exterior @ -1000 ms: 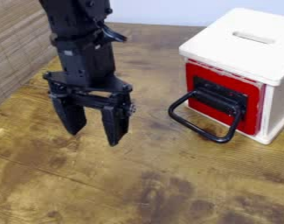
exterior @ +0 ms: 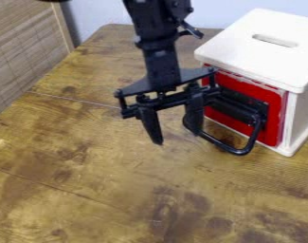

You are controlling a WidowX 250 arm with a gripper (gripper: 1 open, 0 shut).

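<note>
My black gripper (exterior: 172,119) hangs open over the wooden table, its fingers pointing down, just left of a white box (exterior: 260,52) with a red front panel (exterior: 277,123). A black looped handle (exterior: 244,142) projects low from that panel toward the table. The gripper partly overlaps the handle and panel in the camera view; whether it touches either cannot be told.
The wooden table (exterior: 67,161) is clear to the left and in front. A beige woven surface (exterior: 24,57) borders the upper left. The box stands at the back right.
My arm has moved right, from the middle-left toward the box and its handle, and the gripper has turned. The box and handle look unchanged.
</note>
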